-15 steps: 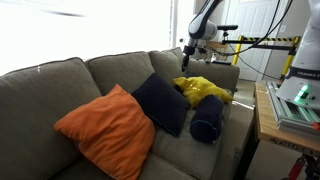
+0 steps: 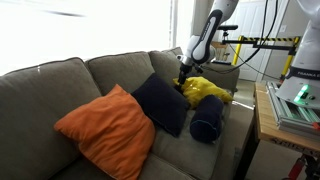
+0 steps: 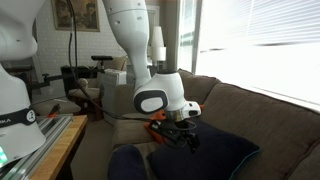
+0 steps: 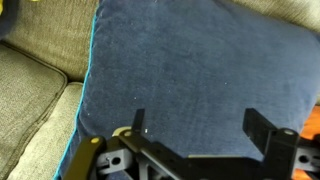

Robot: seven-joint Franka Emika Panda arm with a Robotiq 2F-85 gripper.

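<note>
In the wrist view my gripper stands open, its black fingers wide apart with nothing between them. Beneath it a dark blue pillow (image 4: pixel 200 75) with a light blue edge fills most of that view; whether it touches the fingers cannot be told. The same pillow (image 2: pixel 160 103) leans against the sofa's back in the first exterior view. There my gripper (image 2: pixel 182 82) hangs low over the sofa, close to the yellow blanket (image 2: pixel 202 90) and the blue pillow. An orange pillow (image 2: pixel 110 135) leans to the left.
A rolled dark blue bundle (image 2: pixel 207 118) lies at the seat's front edge. The grey-brown sofa (image 2: pixel 50 105) runs along the wall. A wooden table (image 2: pixel 268 118) stands to the right. The sofa's left seat is partly clear.
My arm has come down and toward the camera, bringing the gripper lower, nearer the blanket and the blue pillow. Pillows and blanket have not visibly moved.
</note>
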